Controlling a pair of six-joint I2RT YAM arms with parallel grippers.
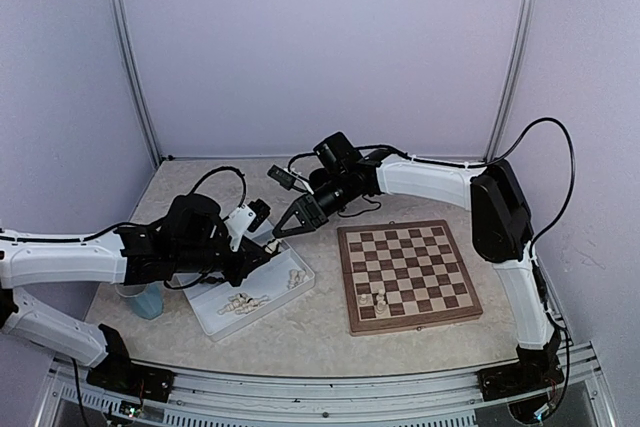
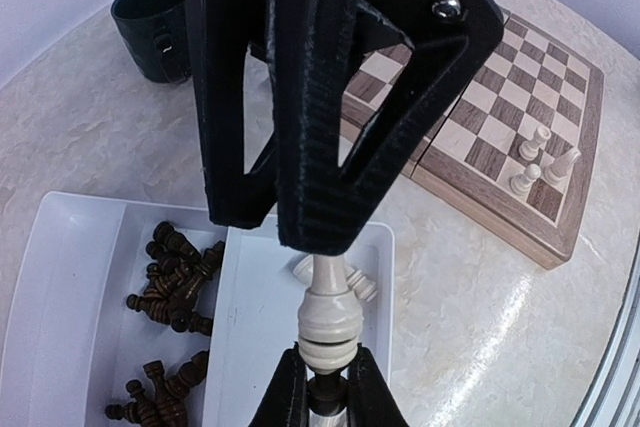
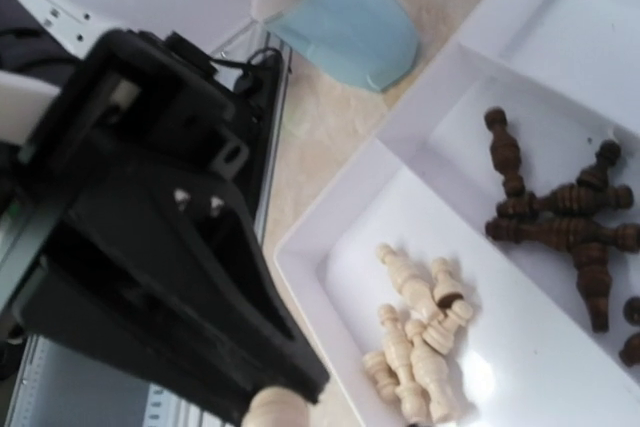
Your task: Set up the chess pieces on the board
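Observation:
A white chess piece stands up from my left gripper, which is shut on its lower end. Over its upper end is my right gripper, fingers apart; whether they touch the piece is hidden. In the right wrist view, a pale end of the piece shows at the left gripper's fingertip. Both grippers are above the white tray. White pieces lie heaped in one compartment, dark pieces in another. The wooden board carries three white pieces near its front left corner.
A blue cup stands left of the tray. Behind the right gripper is a dark mug. Open tabletop separates the tray from the board, and most board squares are empty.

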